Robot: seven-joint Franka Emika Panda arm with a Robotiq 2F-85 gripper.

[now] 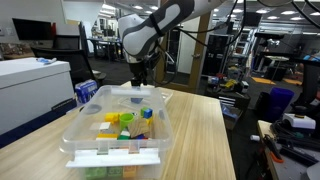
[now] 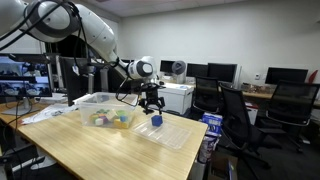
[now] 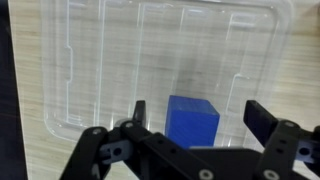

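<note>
A blue block (image 3: 192,122) lies on a clear plastic lid (image 3: 105,60) in the wrist view. My gripper is open, one finger on either side of the block and nothing gripped. Exterior view 2 has the gripper (image 2: 152,102) above the blue block (image 2: 156,120), which rests on the lid (image 2: 172,137). Seen from exterior view 1, the gripper (image 1: 148,78) is beyond the clear bin, whose far side partly obscures that area.
A clear bin (image 1: 72,131) holding several coloured blocks (image 1: 128,126) stands beside the lid. To the right, the wooden table (image 1: 198,130) is bare. A blue-and-white box (image 1: 86,91) sits to the left of the bin.
</note>
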